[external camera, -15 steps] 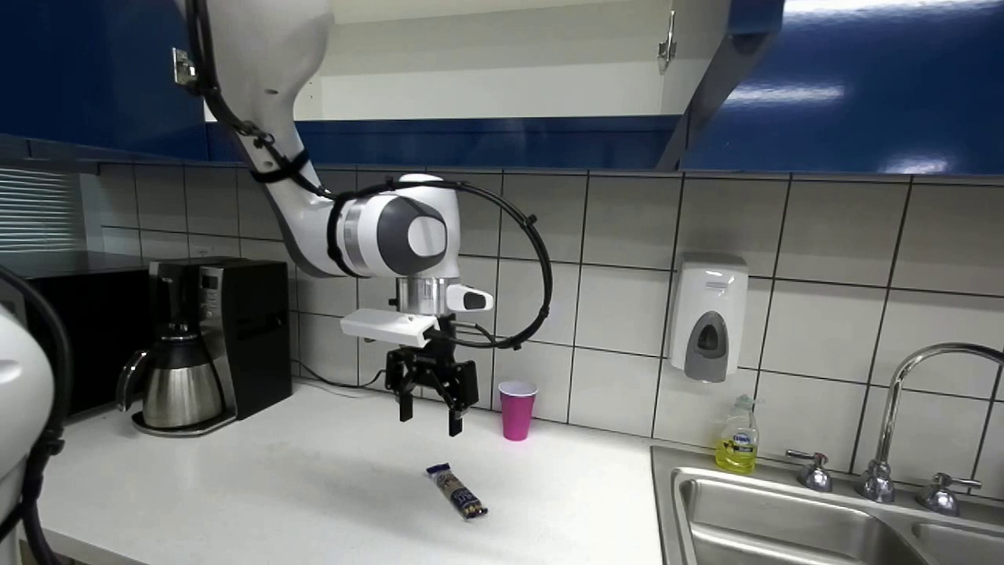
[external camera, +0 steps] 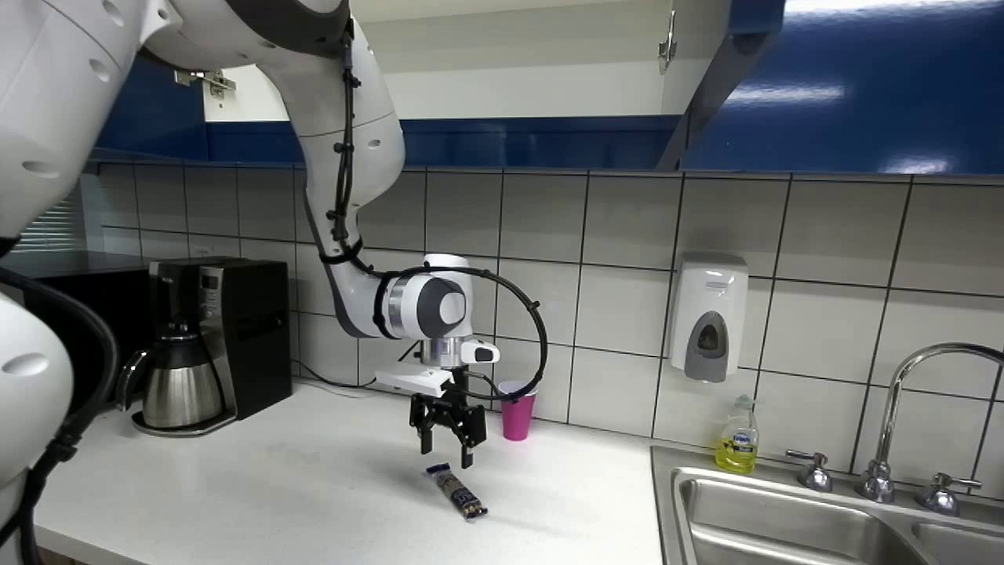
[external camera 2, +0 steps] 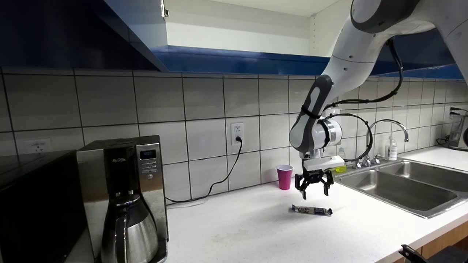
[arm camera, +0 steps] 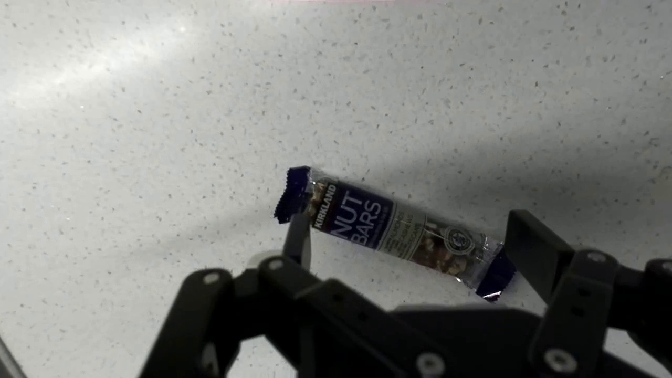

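Observation:
A nut bar in a clear and dark blue wrapper (arm camera: pixel 403 230) lies flat on the white counter, slanting across the wrist view. My gripper (external camera: pixel 446 448) hangs above the counter near the bar, its fingers wide apart and empty. From the other side, the gripper (external camera 2: pixel 314 191) is seen over the bar (external camera 2: pixel 312 210), with a visible gap beneath its fingertips. In the wrist view one finger (arm camera: pixel 297 242) overlaps the bar's left end and the other finger (arm camera: pixel 535 252) overlaps its right end. A pink cup (external camera: pixel 517 414) stands upright behind the gripper, near the tiled wall.
A coffee maker with a steel carafe (external camera: pixel 182 381) stands at the left. To the right are a steel sink (external camera: pixel 666 508) and a yellow soap bottle (external camera: pixel 738 441). An open cabinet (external camera: pixel 527 80) hangs overhead. The counter around the bar is clear.
My gripper has come down and slightly to the right in exterior view 1, nearer the bar, staying open. The bar and the pink cup have not moved.

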